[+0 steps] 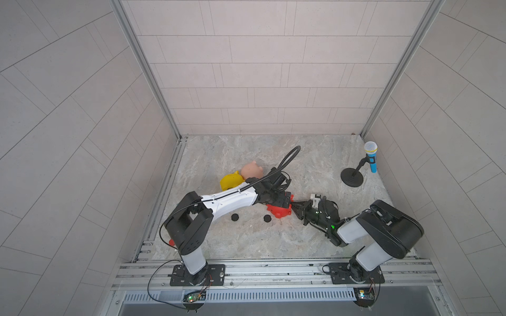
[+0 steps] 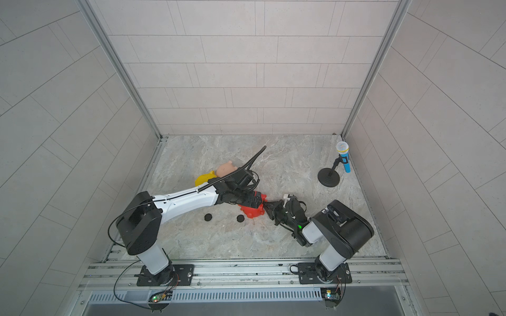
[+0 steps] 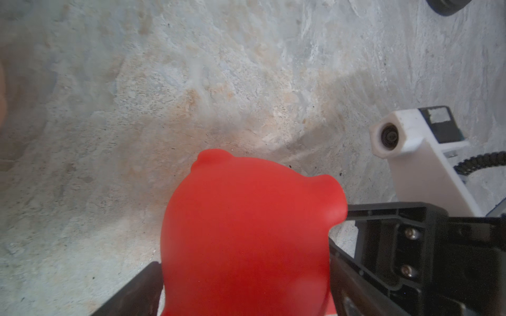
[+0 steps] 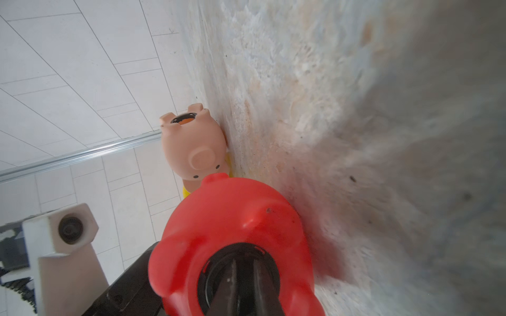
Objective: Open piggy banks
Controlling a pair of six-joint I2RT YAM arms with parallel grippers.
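A red piggy bank is held in my left gripper, whose fingers are either side of it in the left wrist view. My right gripper comes from the right, its fingertips at the dark round opening in the bank's underside; how wide its fingers stand is hard to make out. A pink piggy bank with an open hole in its underside and a yellow piggy bank sit behind the left arm.
Two black discs lie on the front of the table. A stand holding a blue tube is at the back right. The back middle of the table is clear.
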